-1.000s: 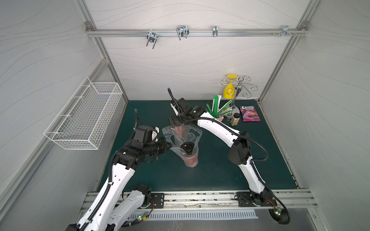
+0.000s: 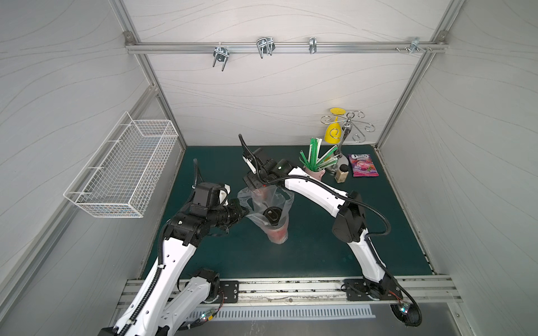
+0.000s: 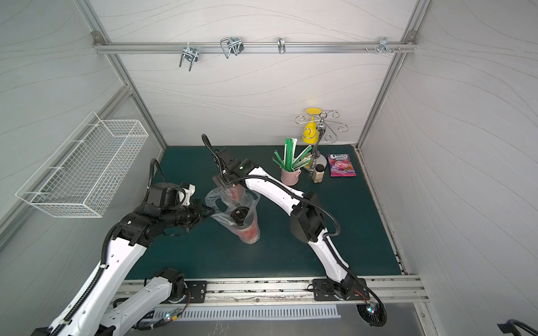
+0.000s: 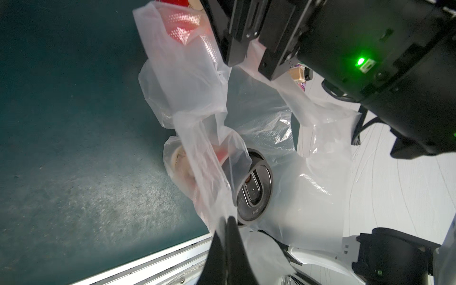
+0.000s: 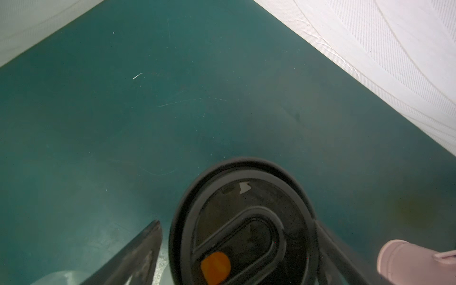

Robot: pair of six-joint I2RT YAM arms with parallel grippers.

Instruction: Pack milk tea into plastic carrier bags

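Note:
A translucent plastic carrier bag [image 2: 268, 228] stands open around one cup, whose black lid [image 2: 273, 214] shows inside it. My left gripper is shut on the bag's edge, pulling the film to the left. A second cup with a black lid [image 5: 247, 190] stands on the table behind the bag. My right gripper is open, one finger [image 5: 140, 254] on each side of that lid. Whether the fingers touch the cup cannot be told. In the top left view the bag film partly covers this cup's reddish body.
At the back right are a pink cup [image 3: 289, 177] of green and white straws, a small bottle [image 3: 318, 173], a metal stand [image 3: 322, 131], and a candy packet [image 3: 341, 165]. A wire basket [image 2: 127, 168] hangs on the left wall. The table's front right is clear.
My right gripper has shifted slightly left over the second cup. The left arm and the bagged cup have hardly moved.

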